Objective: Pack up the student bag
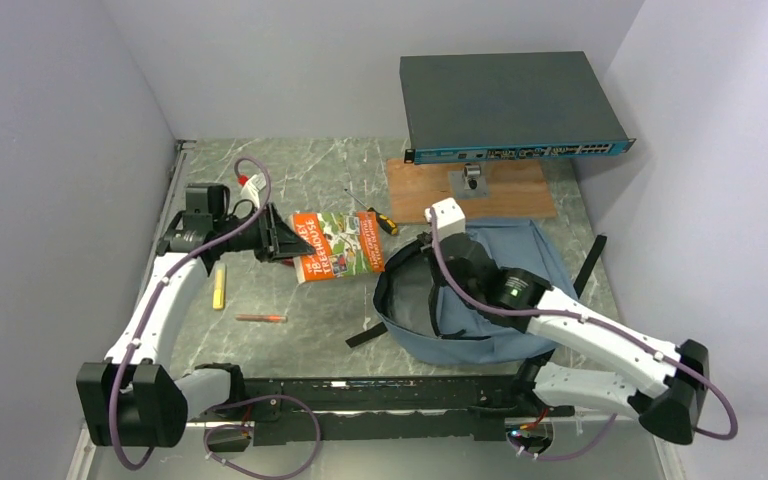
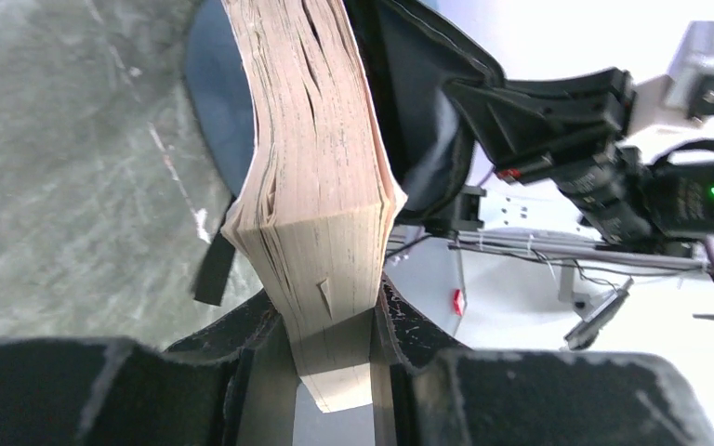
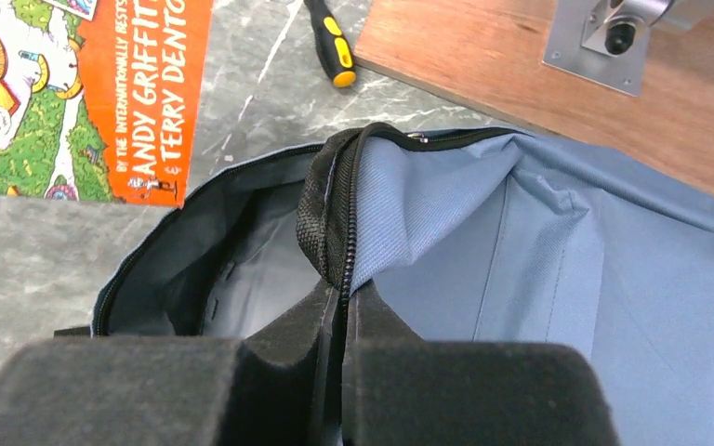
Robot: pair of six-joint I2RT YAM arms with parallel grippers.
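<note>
The blue student bag (image 1: 520, 250) lies on the right of the table, its dark mouth open toward the left. My right gripper is shut on the bag's zippered edge, pulling that flap up so the grey lining shows. A thick book with an orange cover (image 1: 312, 232) hangs above the middle of the table, left of the bag's mouth. My left gripper is shut on the book's end; its page block (image 2: 311, 158) fills the space between the fingers. An orange pencil (image 1: 261, 318) and a yellow marker (image 1: 219, 287) lie at the left.
A screwdriver (image 1: 383, 221) lies behind the bag's mouth, by a wooden board (image 1: 420, 190) with a metal fitting. A dark network box (image 1: 510, 100) stands at the back right. A black strap (image 1: 365, 335) sticks out left of the bag. The front middle table is clear.
</note>
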